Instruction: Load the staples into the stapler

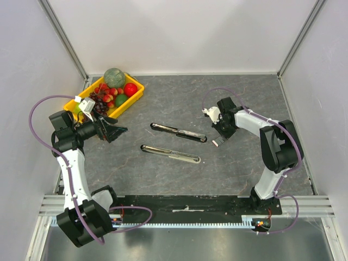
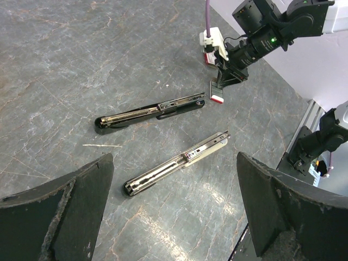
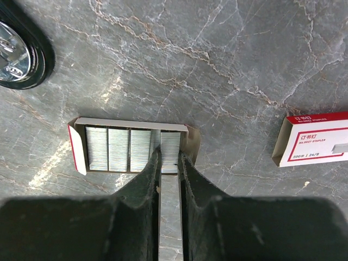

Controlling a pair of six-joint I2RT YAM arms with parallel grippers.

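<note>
Two staplers lie opened out flat mid-table: a black one (image 1: pixel 178 132) and, nearer the front, a white one (image 1: pixel 171 154). Their metal rails show in the left wrist view. An open staple box (image 3: pixel 103 122) sits on the tabletop with several staple strips side by side. My right gripper is over its right end, a narrow gap between the fingers, one on each side of the rightmost strip (image 3: pixel 170 142). Whether they press on it cannot be seen. Far to the left, my left gripper (image 1: pixel 120 130) stands open and empty, above the table.
A closed red-and-white staple box (image 3: pixel 312 138) lies to the right of the open one in the right wrist view. A yellow basket (image 1: pixel 136 98) of fruit stands at the back left. Free tabletop lies between the basket and the right arm.
</note>
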